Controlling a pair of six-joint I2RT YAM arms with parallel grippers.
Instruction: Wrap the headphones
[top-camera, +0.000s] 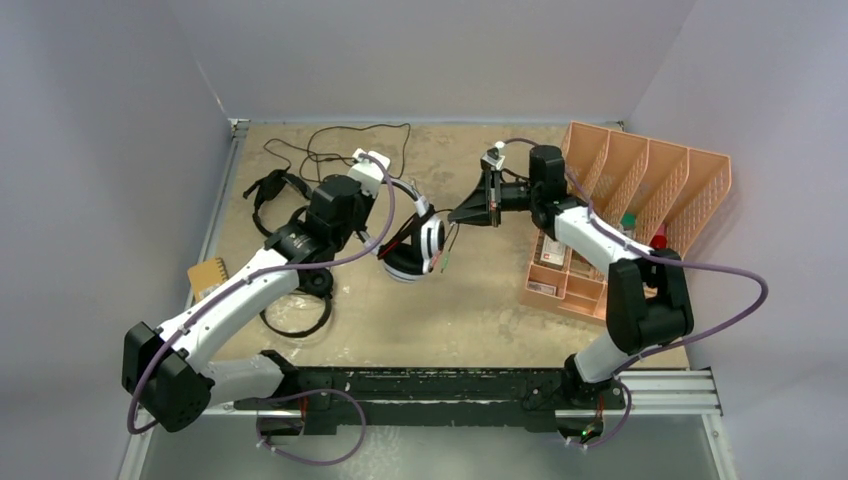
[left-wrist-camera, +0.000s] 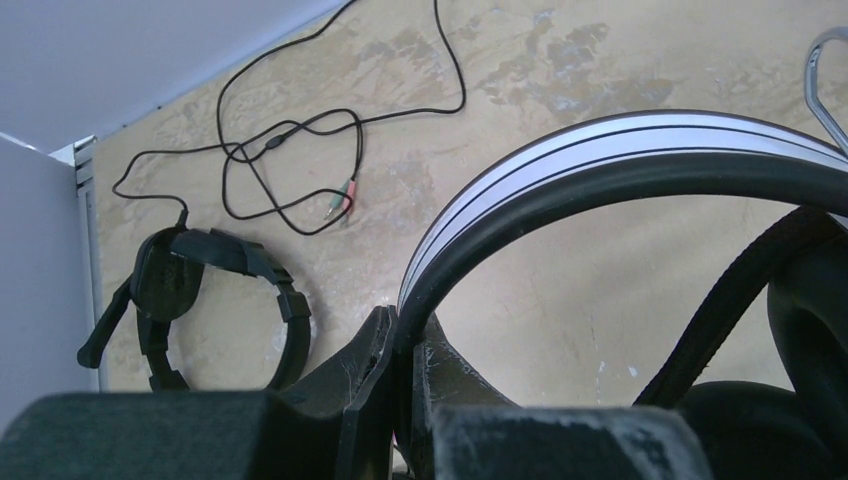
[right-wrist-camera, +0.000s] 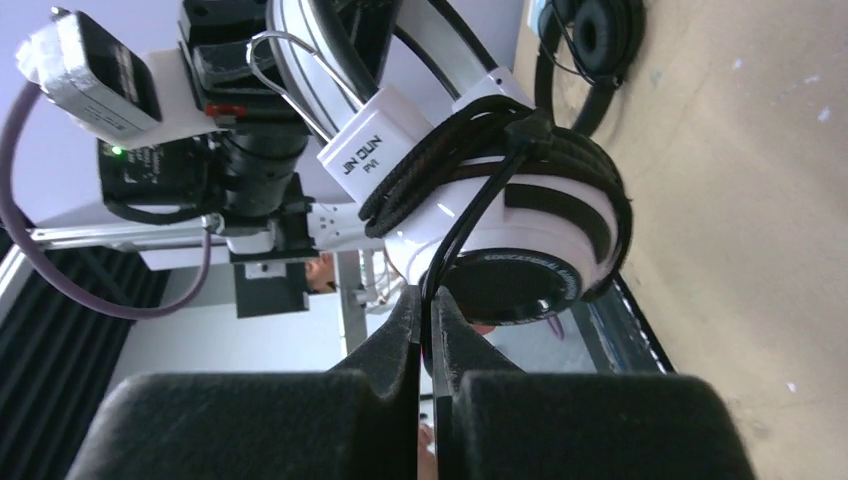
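The white-and-black headphones (top-camera: 431, 240) hang above the table between the grippers, black cable wound round the earcup (right-wrist-camera: 520, 230). My left gripper is shut on their headband (left-wrist-camera: 600, 190). My right gripper is shut on the black cable (right-wrist-camera: 470, 210) just beside the earcup; in the top view it stands right of the headphones, with thin cable ends dangling below its tip.
A headset (left-wrist-camera: 160, 275) with loose cable lies back left, another black headset (top-camera: 296, 330) front left, a notepad (top-camera: 206, 275) at the left edge. An orange divided organizer (top-camera: 680, 180) fills the right side. The front middle is clear.
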